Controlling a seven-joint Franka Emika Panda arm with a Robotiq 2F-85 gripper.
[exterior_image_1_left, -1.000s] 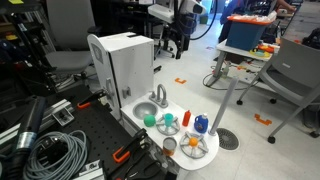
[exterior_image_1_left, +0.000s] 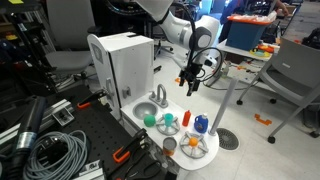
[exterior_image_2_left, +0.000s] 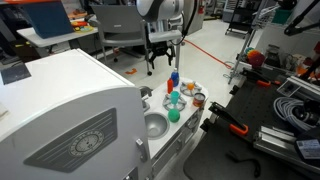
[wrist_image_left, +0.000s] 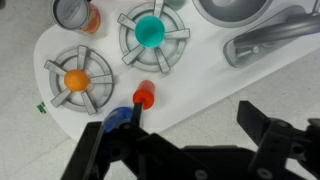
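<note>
My gripper (exterior_image_1_left: 189, 88) hangs above the far edge of the white toy kitchen counter (wrist_image_left: 190, 75), pointing down. In the wrist view the two dark fingers (wrist_image_left: 252, 112) stand wide apart, with only floor between them. A small red bottle (wrist_image_left: 144, 95) stands on the counter close to the left finger. That finger partly covers a blue container (wrist_image_left: 118, 118). On one burner sits a teal cup (wrist_image_left: 150, 31); an orange ball (wrist_image_left: 76, 80) lies on the other. Nothing is held.
The faucet (exterior_image_1_left: 162, 97) rises beside the sink (exterior_image_1_left: 145, 109). A metal tin (exterior_image_1_left: 169, 145) stands near the front edge, and a green ball lies by the sink. A white cabinet (exterior_image_1_left: 120, 65) adjoins the sink end, and a grey post (exterior_image_1_left: 223, 103) stands behind the counter.
The arm has come down from high by the cabinet and moved right, toward the red bottle and blue container. The objects on the counter look unmoved.
</note>
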